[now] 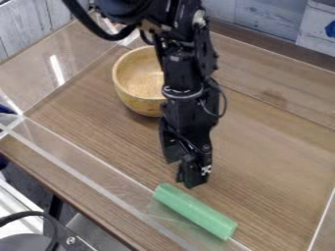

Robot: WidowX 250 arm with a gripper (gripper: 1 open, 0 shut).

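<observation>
The black robot arm reaches down from the top centre, with its gripper (186, 163) low over the wooden table, just beyond a pale green cylinder (194, 213) lying near the front. The gripper is open; no object shows between its dark fingers. A tan bowl (135, 76) sits behind the arm at the upper left, partly hidden by it.
The wooden table (268, 137) is clear on the right and at the left middle. Clear plastic edges run along the lower left and right sides. Pale panels stand at the top right, and grey hardware lies at the bottom left corner.
</observation>
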